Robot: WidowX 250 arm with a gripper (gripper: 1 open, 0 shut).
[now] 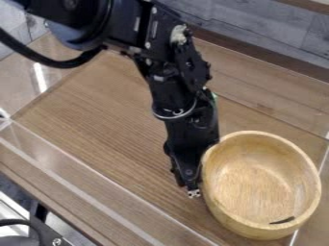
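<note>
A black robot arm reaches down from the upper left of the camera view to the wooden table. Its gripper (pixel 190 175) is low at the left side of a large, pale tan bowl (pixel 261 178), right against its wall. Whether the fingers are open or shut, and whether anything is between them, is hard to see. The bowl stands at the lower right, with a small dark mark or object at its inner bottom edge.
The table (pixel 96 135) is clear to the left of the arm, and a green block lies behind the bowl, mostly hidden by the arm. A grey plank wall runs along the back, and black cables show at the lower left corner.
</note>
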